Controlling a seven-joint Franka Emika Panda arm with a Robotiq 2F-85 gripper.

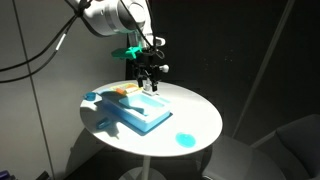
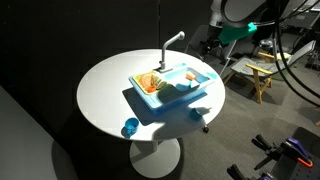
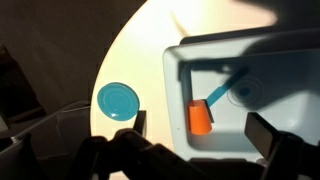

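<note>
A light blue sink-like basin sits on a round white table. My gripper stands open above the basin, nothing between its fingers. In the wrist view, a small item with an orange end and a blue shaft lies inside the basin, near its left wall. That orange end appears between the two fingers, some way below them. A round teal dish rests on the table outside the basin, to the left. From the second exterior view, the gripper hangs above the table at the right.
A tall faucet rises behind the basin. Orange and yellow items fill one side of it. A blue cup stands near the table's edge, and another blue object lies by the basin. Bare tabletop spreads on the left.
</note>
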